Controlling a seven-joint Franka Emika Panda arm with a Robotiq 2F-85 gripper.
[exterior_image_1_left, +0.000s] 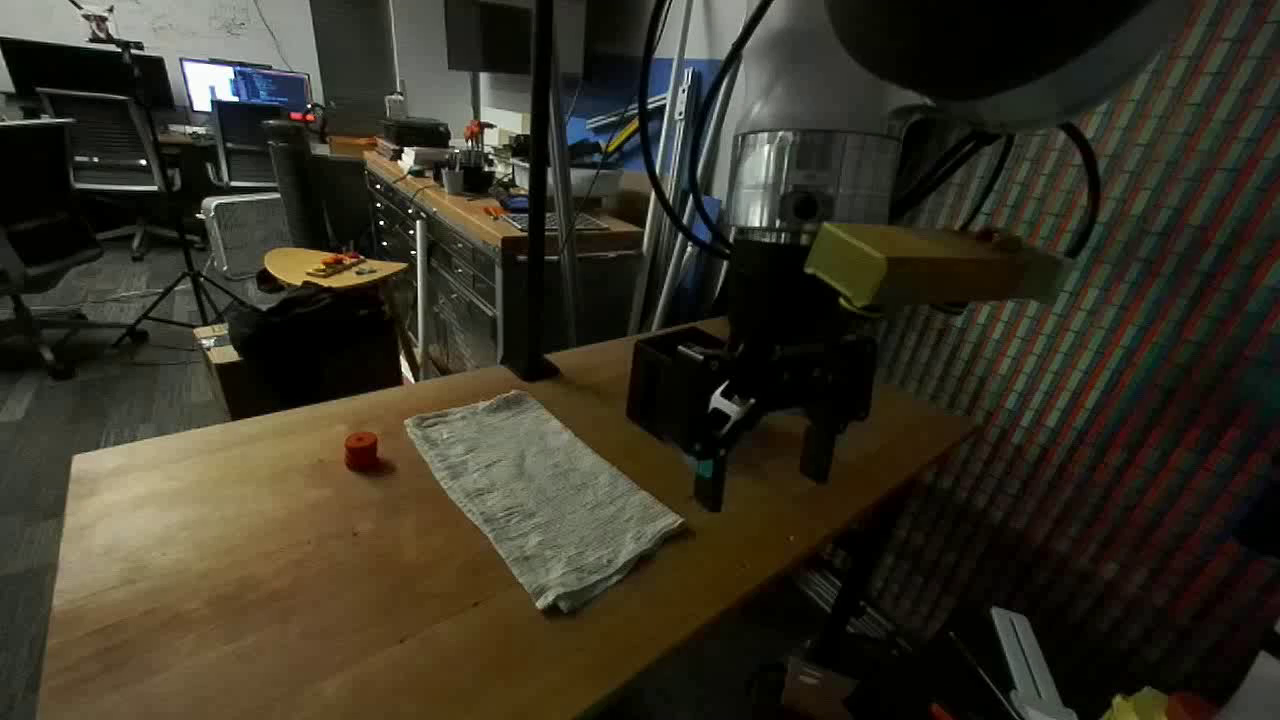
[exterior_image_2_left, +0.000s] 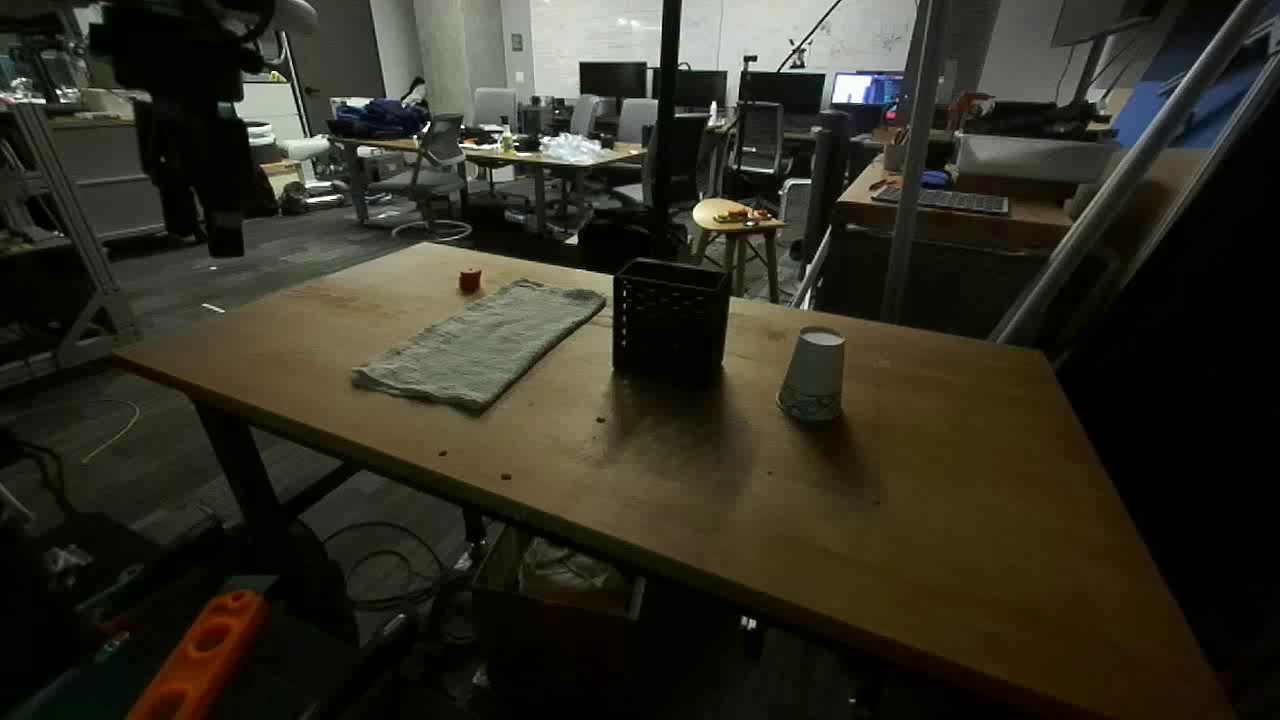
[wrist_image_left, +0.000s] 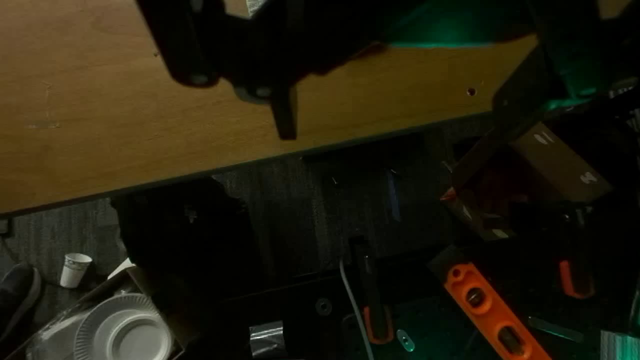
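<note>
My gripper is open with its fingers pointing down and nothing between them. Exterior view 2 has the gripper at the upper left, off toward the table's near-left side. In the wrist view its dark finger shows over the table's edge. A folded grey-white cloth lies flat on the table, apart from the gripper. Beyond it sits a small red-orange cylinder. A black perforated basket stands upright, and a pale paper cup is upside down beside it. The cup is not visible in exterior view 1.
The wooden table has broad bare areas around these things. A dark upright post rises at its far edge. Below the near edge lie an orange level, an open cardboard box and paper plates.
</note>
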